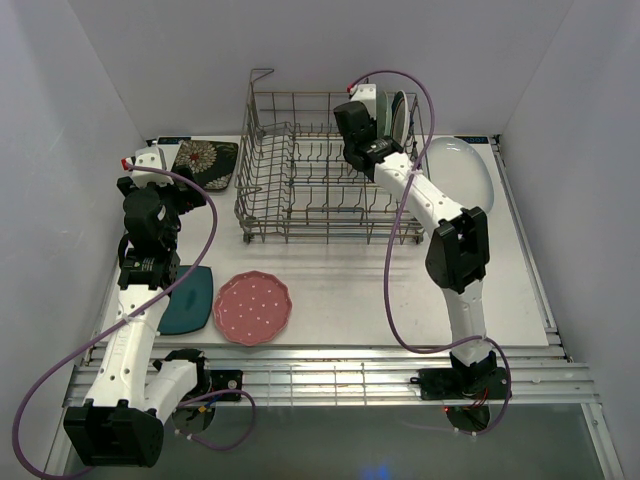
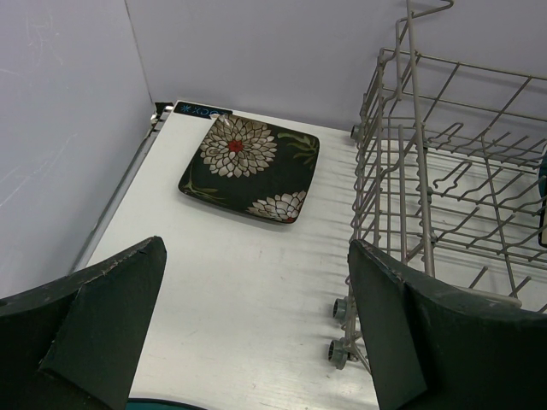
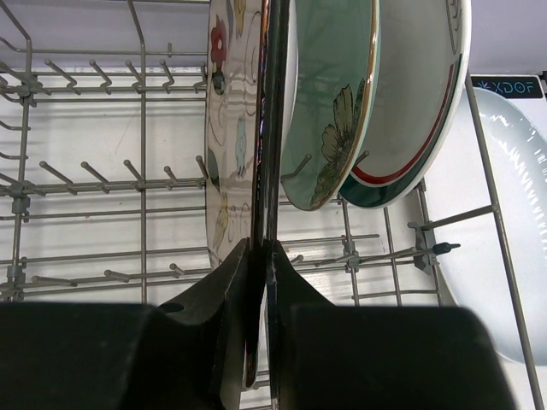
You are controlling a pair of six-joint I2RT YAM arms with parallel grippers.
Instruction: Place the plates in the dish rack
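In the wire dish rack (image 1: 320, 231), my right gripper is shut on a patterned plate (image 3: 229, 128), held upright beside a mint plate (image 3: 329, 102) and a white plate with red and green rings (image 3: 410, 77). My left gripper stands open left of the rack, above the table. A dark floral square plate (image 2: 248, 171) lies at the back left. A teal plate (image 1: 185, 300) and a pink dotted plate (image 1: 252, 307) lie at the front left, and a large white plate (image 1: 460, 175) lies right of the rack.
The rack's middle and left slots are empty. The table (image 1: 380, 300) is clear in front of the rack toward the right. Walls bound the back and both sides.
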